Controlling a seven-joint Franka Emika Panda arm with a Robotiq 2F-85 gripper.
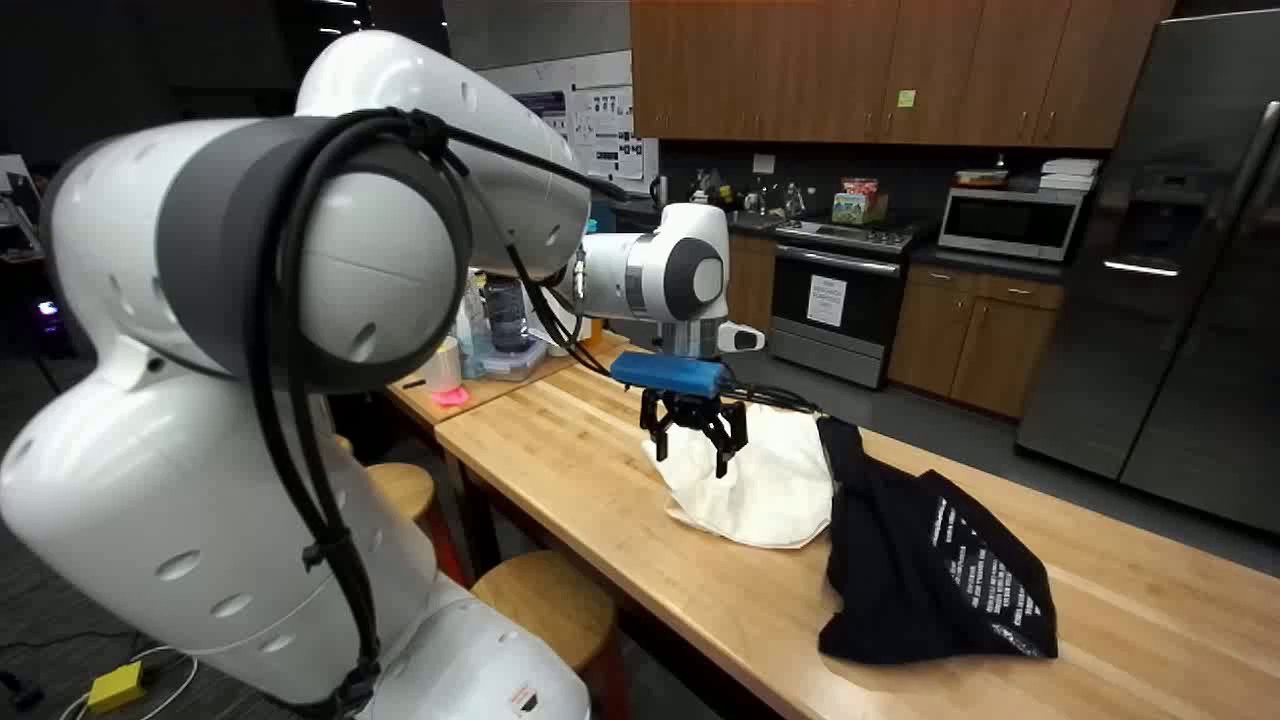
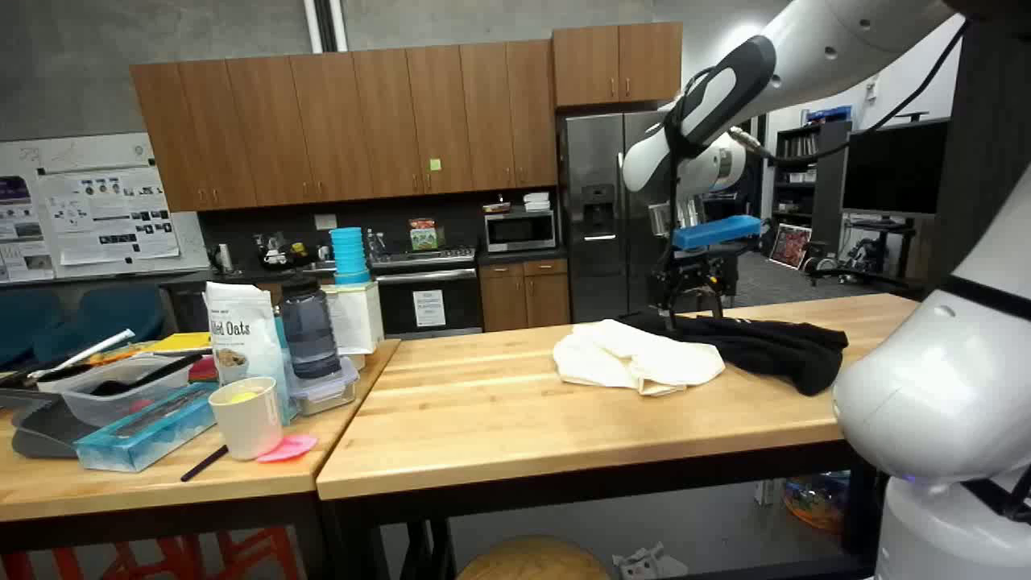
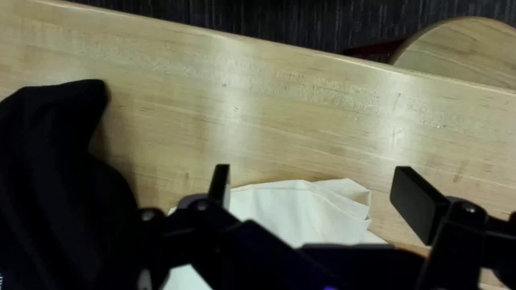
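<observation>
A cream-white cloth lies rumpled on the wooden table, and a black garment with white print rests right against it. In the first exterior view my gripper hangs over the white cloth, its fingers apart. The wrist view has the white cloth below and between the spread fingers of the gripper, with nothing held. Part of that cloth is hidden behind the gripper body. At the left of the wrist view spreads the black garment. From the second exterior view, the white cloth sits in front of the black one.
Bare tabletop stretches left of the cloths. A side table holds a white cup, an oats bag, a dark bottle and other clutter. Round stools stand along the table's near edge.
</observation>
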